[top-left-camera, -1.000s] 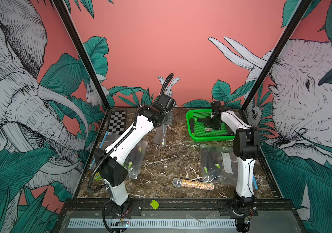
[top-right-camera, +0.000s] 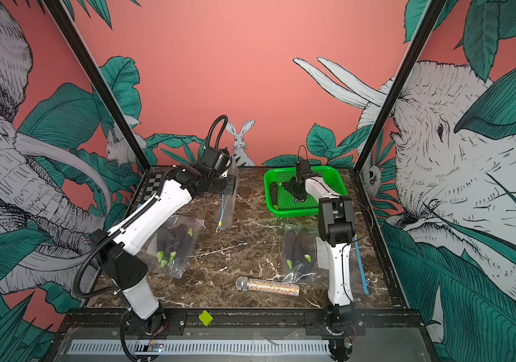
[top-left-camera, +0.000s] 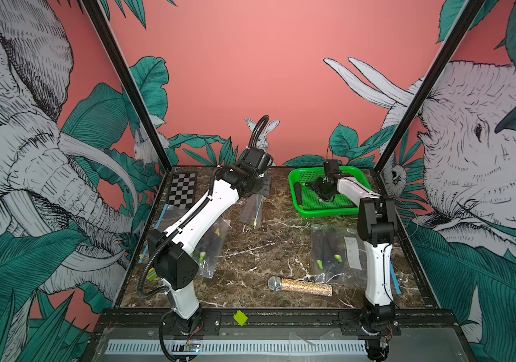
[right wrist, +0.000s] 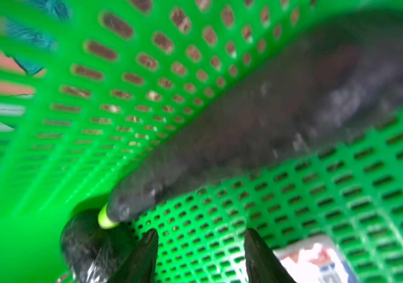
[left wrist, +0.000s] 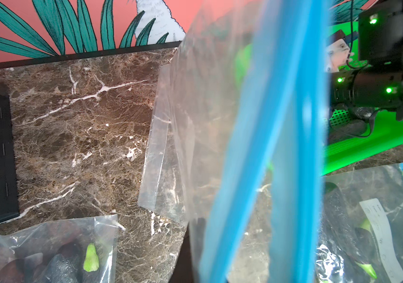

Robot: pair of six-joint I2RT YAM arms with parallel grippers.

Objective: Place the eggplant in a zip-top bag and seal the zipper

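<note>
My left gripper [top-left-camera: 260, 182] holds up an empty-looking zip bag with a blue zipper [left wrist: 305, 188] toward the back middle; the bag fills much of the left wrist view and hides the fingertips, so the gripper looks shut on it. My right gripper is inside the green basket [top-left-camera: 336, 211], its fingers apart with nothing between them. A long dark eggplant [right wrist: 267, 118] lies diagonally beyond those fingers, along the basket's side. A second dark eggplant [right wrist: 88, 240] lies by its tip, and a small printed card [right wrist: 305, 259] lies on the basket floor.
Bags of eggplants lie at front left [top-right-camera: 173, 247] and front right [top-right-camera: 297, 253]. A glittery microphone [top-right-camera: 270, 287] lies at the front middle, and a checkerboard [top-left-camera: 182, 187] at back left. The middle table is fairly clear.
My right gripper and forearm have shifted slightly left within the basket. The left arm and its bag are nearly unchanged.
</note>
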